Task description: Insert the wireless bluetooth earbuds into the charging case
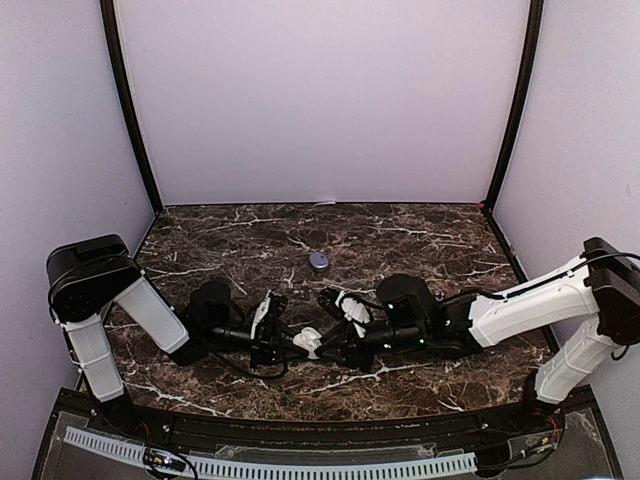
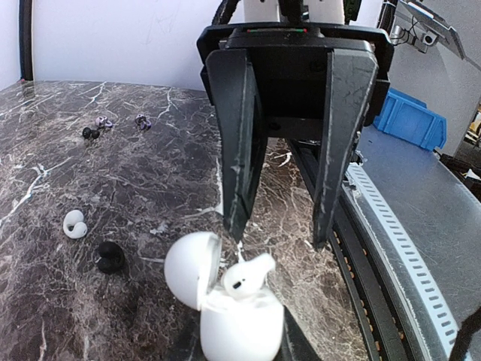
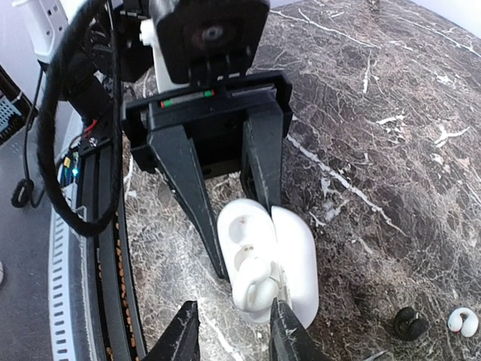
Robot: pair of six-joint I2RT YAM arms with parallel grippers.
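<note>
The white charging case [image 2: 242, 327] is held by my left gripper [image 1: 295, 343], its lid [image 2: 188, 271] open. A white earbud [image 3: 256, 284] sits tilted in one slot, sticking up; the other slot [image 3: 240, 229] looks empty in the right wrist view. My right gripper is open beside the case, its fingers empty. In the left wrist view its fingertips hang just above and behind the case.
In the left wrist view a white curled piece [image 2: 74, 224] and a black one [image 2: 110, 256] lie on the marble table, with small pieces farther back. A blue bin [image 2: 409, 120] stands past the table's edge.
</note>
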